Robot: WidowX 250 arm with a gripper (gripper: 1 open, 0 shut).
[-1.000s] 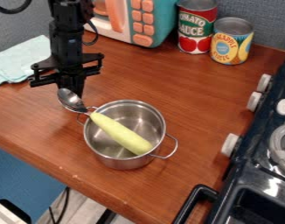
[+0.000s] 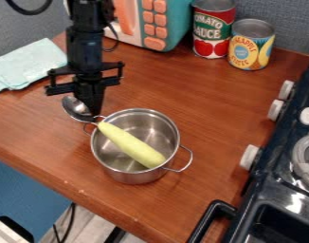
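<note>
A steel pot [image 2: 157, 166] with side handles sits on the wooden table near the front edge, a pale yellow corn cob [image 2: 128, 140] lying across it. Left of the pot a shiny metal spoon or ladle [image 2: 72, 108] is by my black gripper [image 2: 89, 104], whose fingertips point down at it just above the pot's left handle. Whether the fingers are closed on the spoon I cannot tell.
A folded pale cloth [image 2: 25, 66] lies at the back left. A teal toy microwave [image 2: 183, 24] and two cans [image 2: 249, 45] stand at the back. A black stove [image 2: 278, 190] fills the right side. The table's middle is clear.
My gripper has shifted slightly to the right; the pot, the corn and the spoon look almost unchanged.
</note>
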